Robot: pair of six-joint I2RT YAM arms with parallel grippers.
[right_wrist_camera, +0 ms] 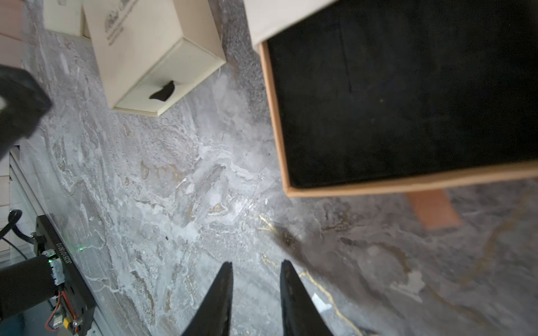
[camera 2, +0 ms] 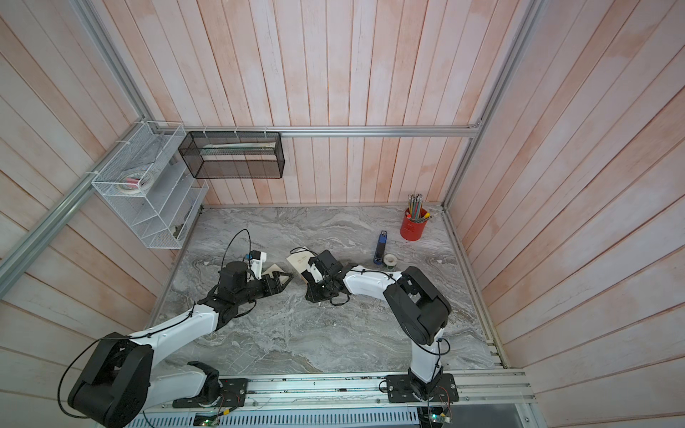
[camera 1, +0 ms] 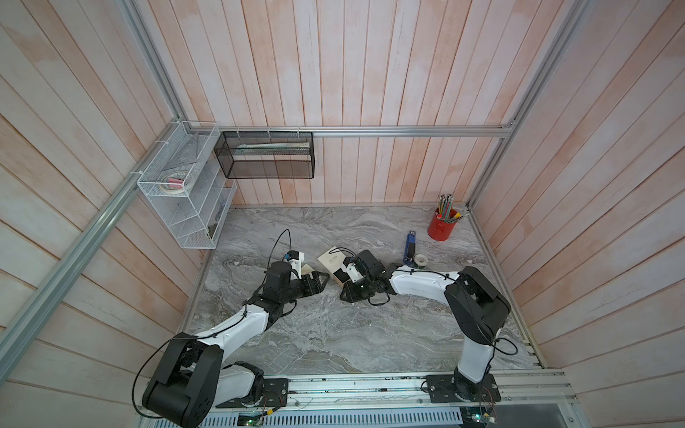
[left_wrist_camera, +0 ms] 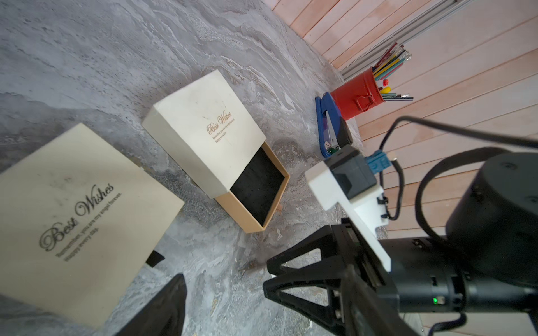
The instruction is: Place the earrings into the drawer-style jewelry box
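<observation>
The cream "Best Wishes" jewelry box has its drawer pulled partly out, its black-lined interior bare where it shows. In the right wrist view the drawer fills the upper right. My right gripper is open just in front of it, low over the marble, its fingers empty. My left gripper stands open to the left, above a second box, with nothing held. I cannot pick out the earrings for certain; small pale specks near the right fingers may be them or the marble's pattern.
A closed cream box with a black tab lies left of the open one, and part of another box shows farther off. A blue stapler, tape roll and red pencil cup stand right. The front tabletop is clear.
</observation>
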